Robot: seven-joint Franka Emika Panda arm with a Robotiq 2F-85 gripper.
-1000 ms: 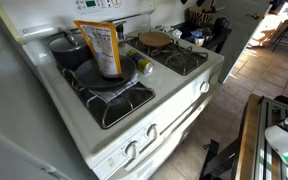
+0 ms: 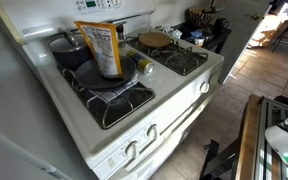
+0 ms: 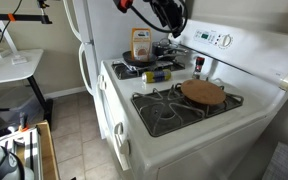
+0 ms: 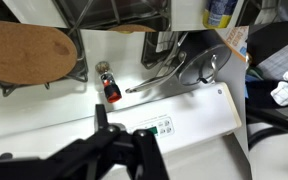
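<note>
My gripper hangs over the back of the stove, its dark fingers open with no object visible between them. Beyond the fingertips in the wrist view lies a small spice bottle (image 4: pixel 108 82) with a dark and red end. A brown round board (image 4: pixel 26 52) covers one burner. The yellow-and-blue container (image 3: pixel 157 75) lies between the burner grates. An orange-and-white bag (image 2: pixel 102 50) stands in a dark frying pan (image 2: pixel 121 74). Behind it is a black lidded pot (image 2: pixel 71 50).
The stove's raised control panel (image 3: pixel 219 40) borders the back edge. Black grates (image 3: pixel 169 112) stand above the white stovetop. In the wrist view, a metal utensil (image 4: pixel 159 77) and a pot lid (image 4: pixel 196 68) lie near the bottle. The arm (image 3: pixel 164 12) spans the stove from above.
A dark part of the arm near the top of exterior view 1, above the far end of the stove, has moved up out of sight. The things on the stove look unmoved.
</note>
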